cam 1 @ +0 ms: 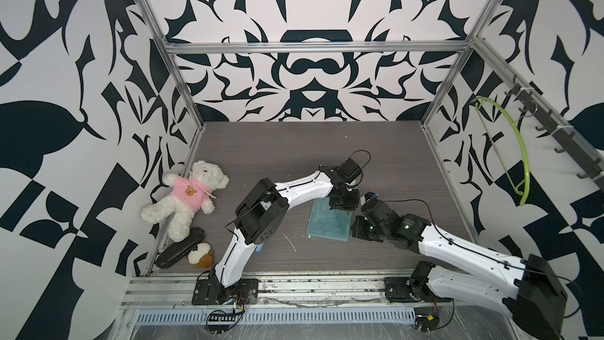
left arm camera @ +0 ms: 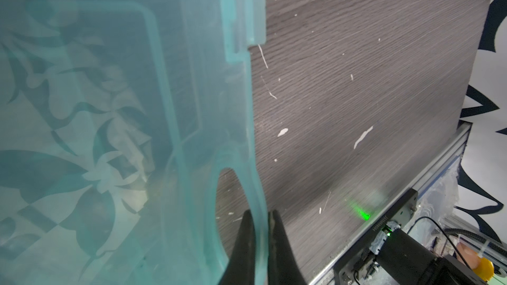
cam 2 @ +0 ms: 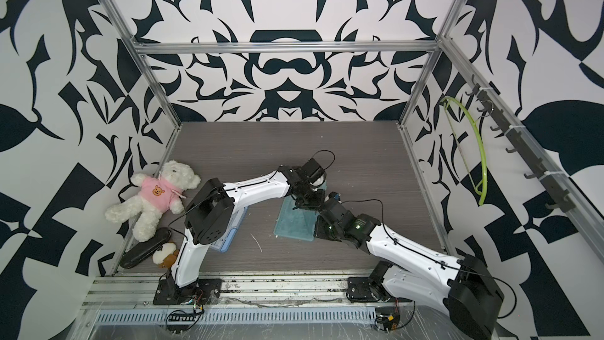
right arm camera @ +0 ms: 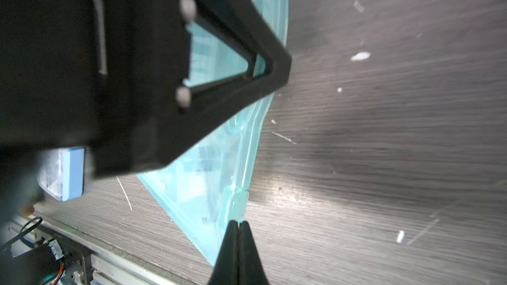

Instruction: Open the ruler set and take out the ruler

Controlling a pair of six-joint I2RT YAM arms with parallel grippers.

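The translucent teal ruler set case [cam 1: 324, 225] is at the middle front of the table, also seen [left arm camera: 132, 100] in the left wrist view. My left gripper is shut on the case's edge, beside an oval opening in it. My right gripper is shut, with nothing visible between its fingers, close to the case's right edge near a small tab [right arm camera: 236, 203]. The left gripper's body hides part of the case in the right wrist view, and the left arm covers the case's far part in the top views.
A white teddy bear [cam 1: 188, 194], a black oblong case [cam 1: 176, 252] and a small brown-white toy [cam 1: 201, 257] lie at the left. A blue-edged box [cam 2: 228, 233] lies under the left arm. The back of the table is clear; a green hanger [cam 1: 522, 151] hangs on the right wall.
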